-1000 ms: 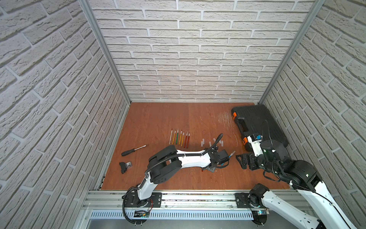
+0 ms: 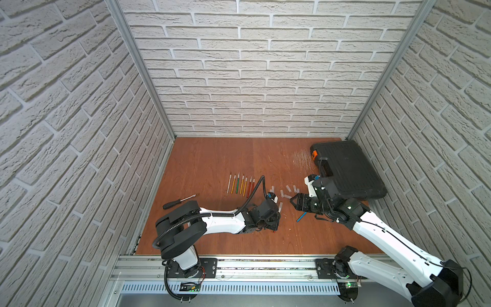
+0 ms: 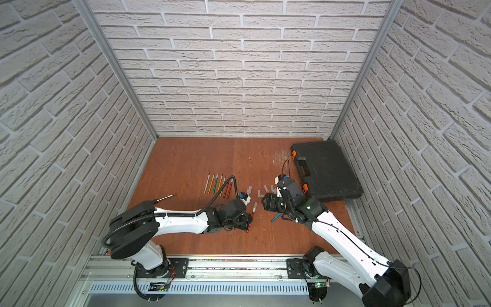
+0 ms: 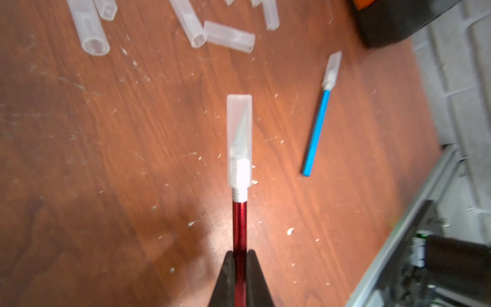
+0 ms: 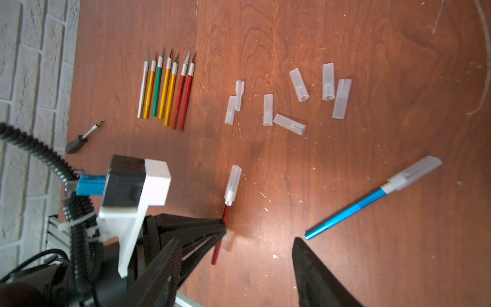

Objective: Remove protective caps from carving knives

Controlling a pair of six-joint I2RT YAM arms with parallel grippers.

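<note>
A red carving knife (image 4: pixel 239 225) with a clear protective cap (image 4: pixel 239 138) over its blade is held by the handle in my left gripper, which is shut on it. In the right wrist view this capped knife (image 5: pixel 232 184) is lifted, tip pointing away. My right gripper is part open, with nothing between its fingers; it stands to the right of the left one, apart from the knife. On the table to the right lies a blue knife (image 5: pixel 353 209), its cap (image 5: pixel 413 174) on. Several uncapped knives (image 5: pixel 166 92) lie in a row at the back left.
Several loose clear caps (image 5: pixel 289 124) lie scattered mid-table, behind the grippers. A black case (image 2: pixel 350 168) fills the back right. A screwdriver (image 2: pixel 179 201) lies at the left. The back middle of the table is clear.
My left arm has moved left with the red knife in its gripper. The right arm has followed leftward, so its gripper now hangs near the blue knife.
</note>
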